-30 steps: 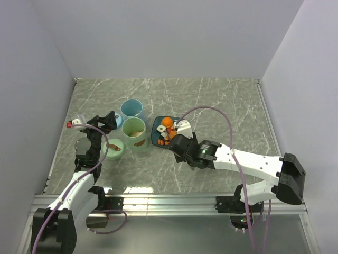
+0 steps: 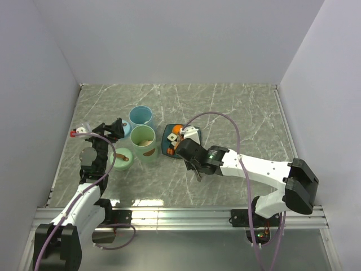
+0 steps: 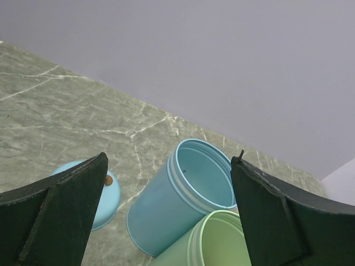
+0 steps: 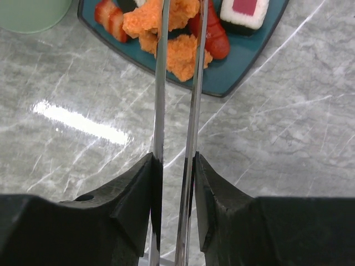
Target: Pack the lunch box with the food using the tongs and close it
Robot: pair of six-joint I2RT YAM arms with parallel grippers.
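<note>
A dark teal lunch box (image 2: 167,149) holds orange pieces, strawberry pieces (image 4: 110,20), a red sausage-like piece (image 4: 216,41) and rice blocks (image 4: 244,12). My right gripper (image 2: 186,149) is over it, holding long metal tongs, their arms (image 4: 193,127) part open and close together over orange fried pieces (image 4: 141,22). My left gripper (image 2: 115,127) stands open at the left, above a blue lid (image 3: 102,202), with nothing between its fingers.
A blue container (image 2: 141,113) and a green container (image 2: 148,155) stand left of the box. A green lid (image 2: 124,164) lies nearer the front. The back and right of the table are clear.
My right arm and gripper have shifted slightly leftward over the lunch box. The left arm has not moved.
</note>
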